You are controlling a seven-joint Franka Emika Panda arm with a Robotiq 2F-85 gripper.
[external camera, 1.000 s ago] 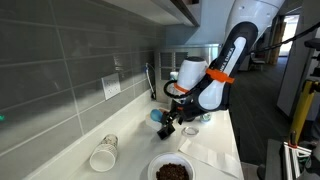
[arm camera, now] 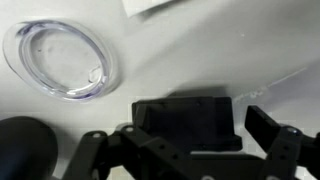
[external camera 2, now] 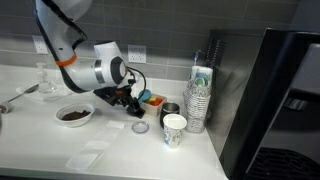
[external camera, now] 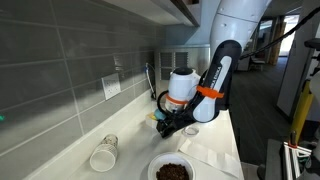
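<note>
A small black block-like object (arm camera: 185,120) lies on the white counter in the wrist view. My gripper is open over it, one dark finger (arm camera: 92,150) to its left and the other to its right. Nothing is clamped, and whether a finger touches the object cannot be told. In exterior view 1 the gripper (external camera: 178,122) hangs low over the counter, behind the white bowl. Exterior view 2 shows the gripper (external camera 2: 124,99) from the front, its fingers hard to separate from the dark object there.
A clear round dish (arm camera: 62,62) sits close by. A white bowl of dark bits (external camera 2: 75,115), white paper sheets (external camera 2: 90,155), a patterned cup (external camera 2: 173,130), a tall white container (external camera 2: 196,100) and a food tub (external camera 2: 153,104) stand around. A lying cup (external camera: 104,155) rests near the wall.
My arm has come down and a little left in exterior view 1, bringing the gripper over the black object. The bowl and cup have stayed put.
</note>
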